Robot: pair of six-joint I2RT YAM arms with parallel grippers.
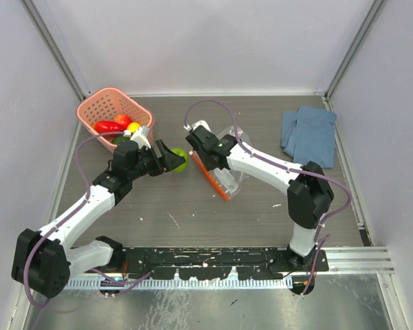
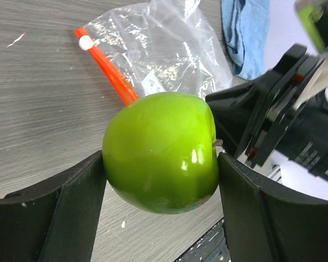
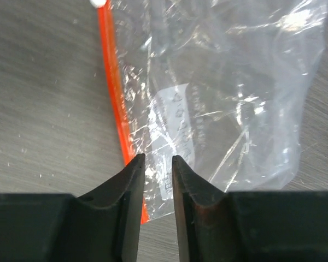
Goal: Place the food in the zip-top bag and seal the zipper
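Observation:
A clear zip bag (image 1: 230,175) with an orange zipper strip (image 3: 113,82) lies flat on the table; its white slider is at one end. A green apple (image 2: 159,153) is right in front of my left gripper (image 1: 171,157), between its spread fingers, which stand open. My right gripper is over the bag's zipper side, its fingertips a short gap apart with nothing visible held between them.
A pink basket (image 1: 96,103) of produce, with red, orange and yellow items, stands at the back left. A folded blue cloth (image 1: 308,137) lies at the right. The front middle of the table is clear.

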